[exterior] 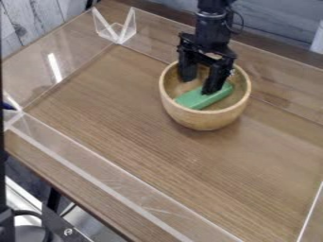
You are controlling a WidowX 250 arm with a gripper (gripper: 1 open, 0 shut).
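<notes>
A wooden bowl [202, 115] stands in the upper middle of the table. Inside it lies a green block [210, 93]. The black gripper [206, 72] reaches down from the top into the bowl, its fingers just above or beside the green block; whether it touches the block or holds anything is unclear.
The wooden table [139, 180] is largely clear on the left and in front. A clear wire or plastic piece [115, 26] is at the upper left. Dark equipment shows at the left edge and bottom left.
</notes>
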